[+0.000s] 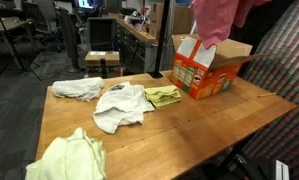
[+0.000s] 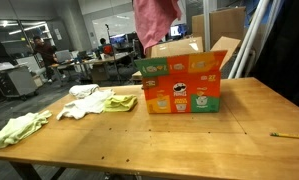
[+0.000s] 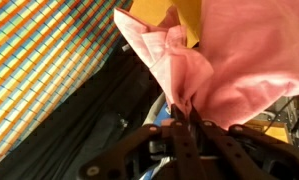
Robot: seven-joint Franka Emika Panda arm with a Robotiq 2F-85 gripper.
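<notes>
A pink cloth (image 3: 234, 65) hangs from my gripper, which is shut on a gathered fold of it in the wrist view. In exterior view 1 the cloth (image 1: 217, 18) is at the top edge, over the open cardboard box (image 1: 202, 80), its lower end near the flaps. Exterior view 2 shows the cloth (image 2: 156, 20) above the box (image 2: 182, 95), which is orange and green with its flaps up. The gripper is out of frame in both exterior views. The inside of the box is hidden.
On the wooden table (image 1: 179, 135) lie a yellow cloth (image 1: 163, 96), a grey-white cloth (image 1: 122, 106), a white folded cloth (image 1: 78, 88) and a pale cloth (image 1: 69, 158) at the near left. A pencil (image 2: 289, 136) rests right of the box. The table's front middle is clear.
</notes>
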